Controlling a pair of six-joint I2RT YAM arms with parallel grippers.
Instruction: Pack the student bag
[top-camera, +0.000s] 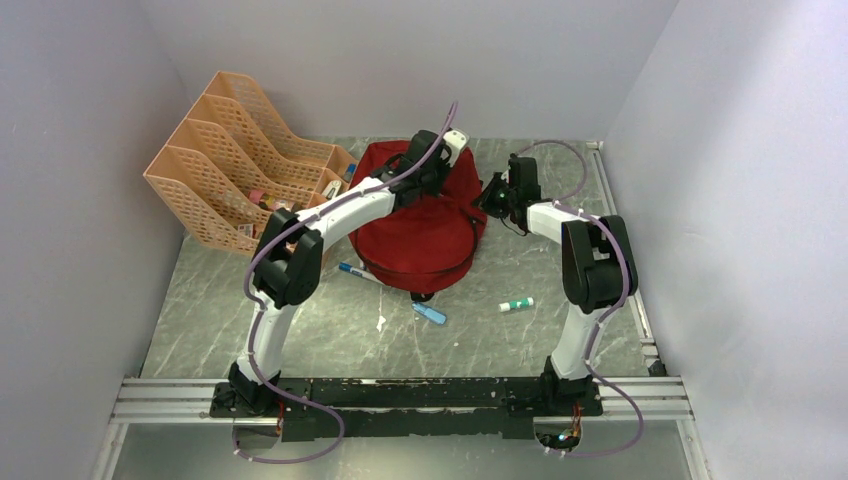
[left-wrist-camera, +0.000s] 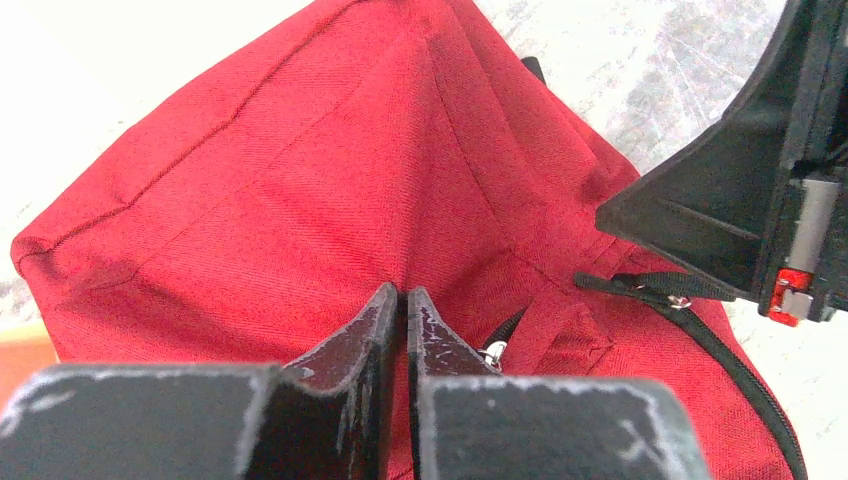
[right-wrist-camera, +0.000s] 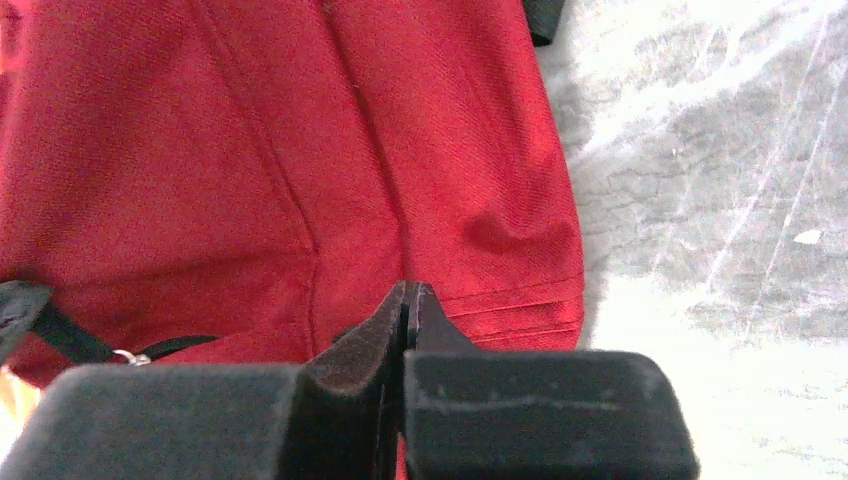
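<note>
The red bag (top-camera: 415, 240) lies in the middle of the table, a dark zipper curving across it. Over its upper part, my left gripper is shut on the black strap of a zipper pull. A metal zipper pull (left-wrist-camera: 495, 352) shows just right of those fingers. At the bag's right side, my right gripper is shut with its tips against the cloth; whether any is pinched there is hard to see. In front of the bag lie a blue marker (top-camera: 358, 272), a light-blue pen-like item (top-camera: 430, 313) and a green-and-white stick (top-camera: 517, 304).
An orange organiser (top-camera: 235, 150) with several compartments stands at the left, touching or close to the bag's left side, and some items sit in it. Bare table stretches to the right and front. Grey walls enclose the back and sides.
</note>
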